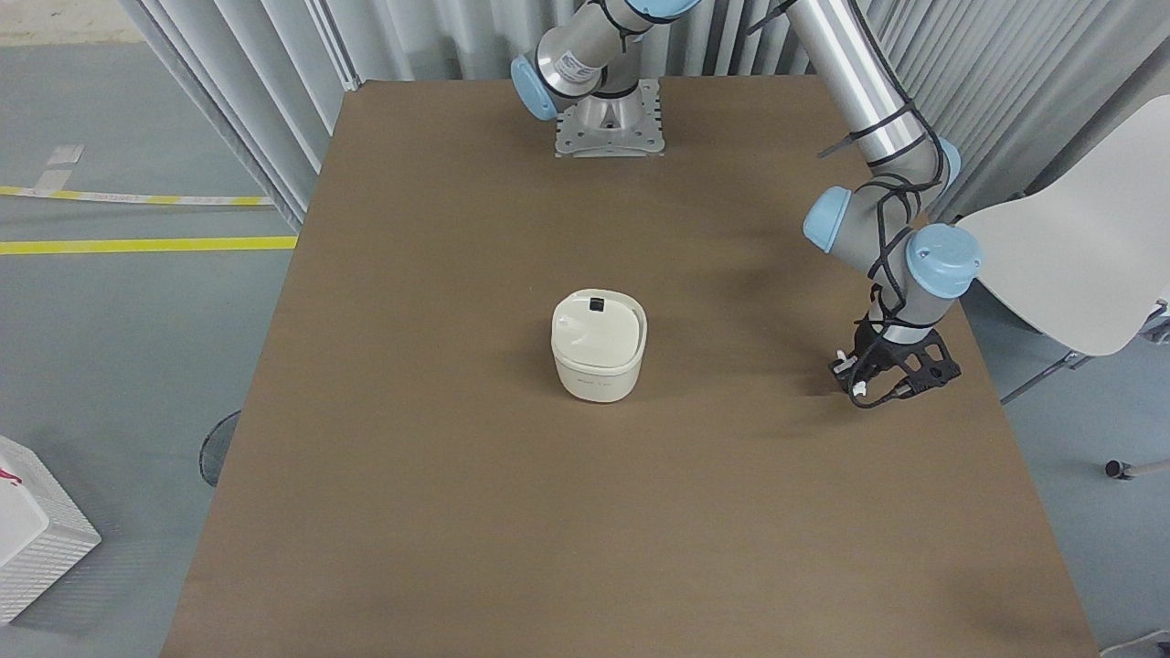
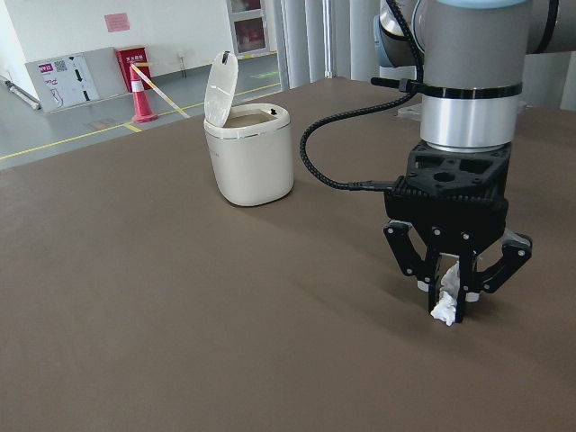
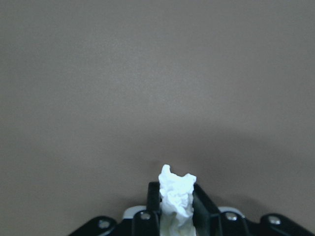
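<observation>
My gripper (image 2: 447,297) is shut on a crumpled white tissue (image 3: 177,199), low over the table (image 1: 472,493) near its right side in the front view (image 1: 877,378). The tissue pokes out between the black fingers in the left and wrist views. A small white bin (image 1: 598,345) stands mid-table, to the left of my gripper in the front view; in the left view its lid (image 2: 220,85) is raised.
A white chair (image 1: 1064,230) stands beyond the right table edge. The robot base (image 1: 609,137) sits at the back. A white box (image 1: 38,526) is on the floor at the left. Most of the tabletop is bare.
</observation>
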